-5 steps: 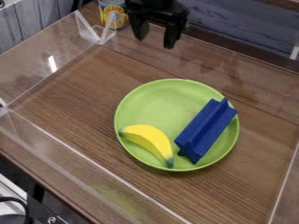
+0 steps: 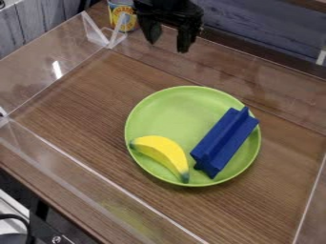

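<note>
A green plate (image 2: 177, 118) lies on the wooden surface, right of centre. On it rest a yellow banana (image 2: 162, 152) at the lower left and a long blue object (image 2: 224, 140) at the right. At the top of the view, above and apart from the plate, is my dark gripper (image 2: 170, 34). Its two fingers hang apart, open, with nothing visible between them.
A can with a yellow label (image 2: 122, 17) stands at the top left. Clear plastic panels (image 2: 38, 91) edge the surface on the left. The bare wood left and right of the plate is free.
My gripper shifts slightly at the top of the view, staying above the plate. The plate and the things on it have not moved.
</note>
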